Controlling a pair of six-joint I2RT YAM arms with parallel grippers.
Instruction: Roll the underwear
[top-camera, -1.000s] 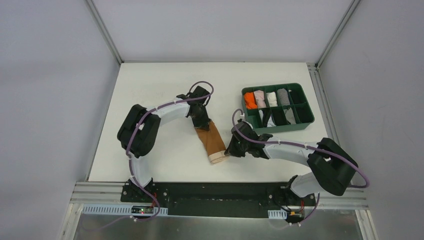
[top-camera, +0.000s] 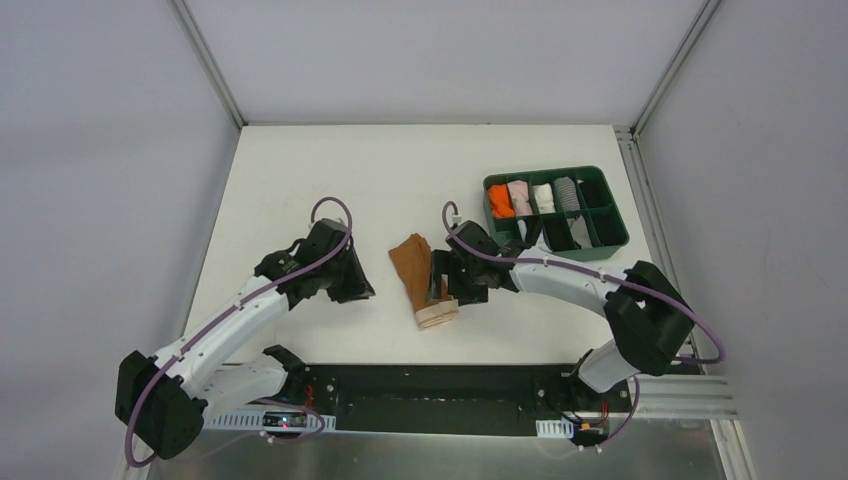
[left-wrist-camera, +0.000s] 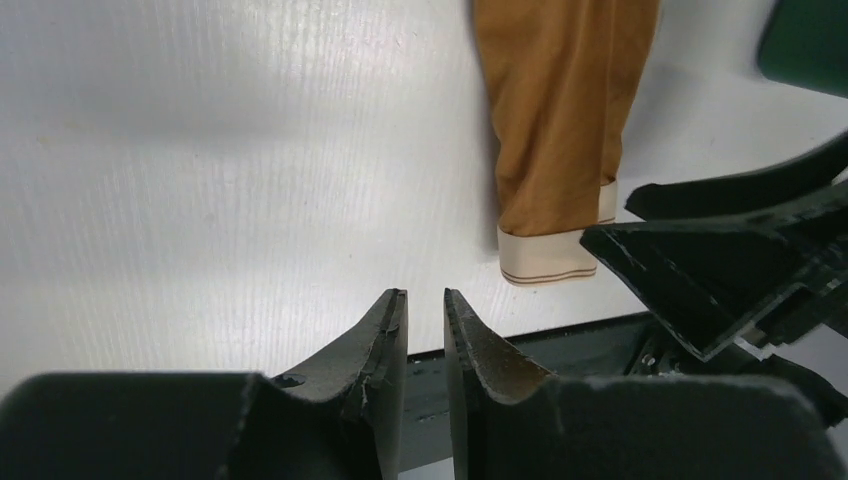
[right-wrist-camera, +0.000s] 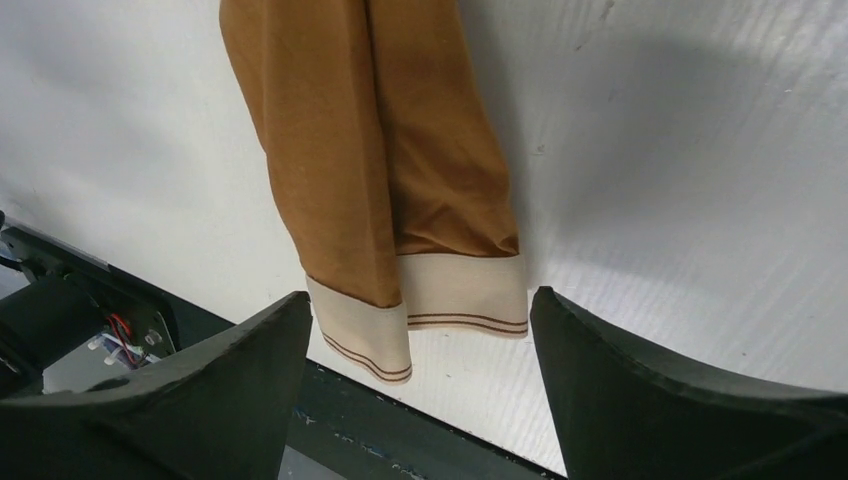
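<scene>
Brown underwear (top-camera: 410, 262) with a cream waistband (left-wrist-camera: 546, 255) lies folded lengthwise in a narrow strip on the white table, band toward the front edge. In the right wrist view the band (right-wrist-camera: 461, 289) sits between and just beyond the fingers of my right gripper, which stands open above it, holding nothing. My left gripper (top-camera: 357, 297) is left of the underwear, over bare table; in the left wrist view its fingertips (left-wrist-camera: 400, 305) are a small gap apart, with nothing between them.
A green divided box (top-camera: 610, 250) with rolled garments in several compartments stands at the back right. The table's front edge borders a dark rail (top-camera: 390, 380). The back left of the table is clear.
My left gripper has moved from the underwear's far end toward the front left. My right gripper has shifted left over the waistband and is opened wide.
</scene>
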